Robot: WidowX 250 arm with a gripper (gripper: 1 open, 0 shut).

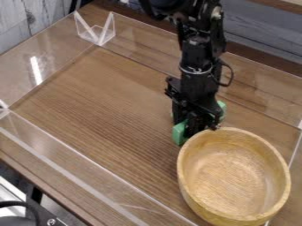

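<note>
The black robot arm reaches down from the top centre to its gripper (192,124), which is low at the rim of a large tan bowl (232,177). A green object (183,132) shows at the gripper, just above the bowl's left rim, and the gripper appears shut on it. More green shows to the right behind the fingers, partly hidden by them.
The wooden table (94,115) is clear across its left and middle. A clear plastic corner piece stands at the back left. Cables lie at the lower left corner, off the table.
</note>
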